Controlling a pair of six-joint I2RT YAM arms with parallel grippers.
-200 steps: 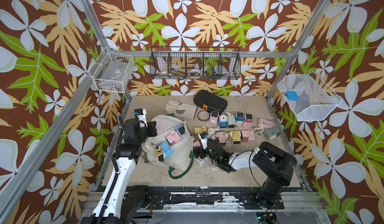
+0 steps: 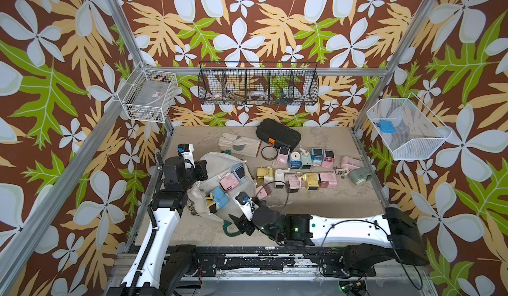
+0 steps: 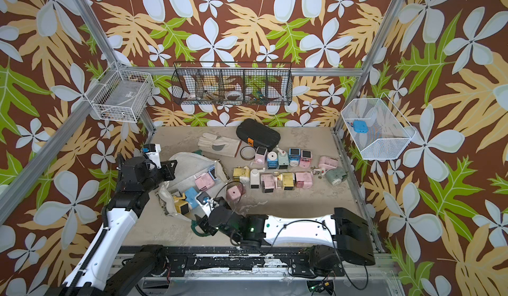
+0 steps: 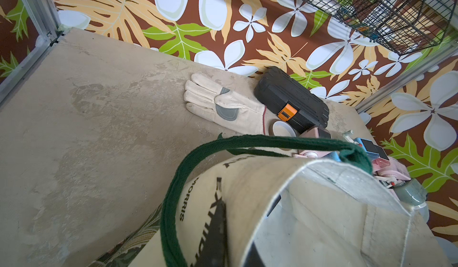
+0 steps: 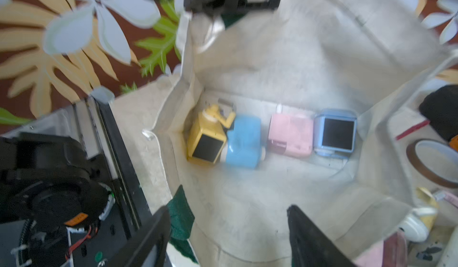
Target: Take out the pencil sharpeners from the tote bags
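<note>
The cream tote bag [image 2: 211, 163] lies open on the table's left side. Inside it, in the right wrist view, a yellow pencil sharpener [image 5: 206, 140], a light blue one [image 5: 243, 143], a pink one [image 5: 291, 134] and a blue one with a dark face [image 5: 337, 132] sit in a row. My left gripper is shut on the bag's rim, one finger on each side of the cloth. My right gripper is part open over the bag's front edge, its fingers apart and nothing between them. A green handle [image 5: 180, 214] shows near its left finger.
A pink sharpener [image 3: 234, 191] sits just right of the bag. Several more stand in two rows, including a yellow one [image 2: 311, 180]. Behind are a glove [image 2: 240, 144], a tape roll [image 2: 268, 152] and a black case [image 2: 278, 133]. The front right table is clear.
My right gripper has come left from beside the loose pink sharpener to the bag's front edge. The left arm and the bagged sharpeners look unmoved.
</note>
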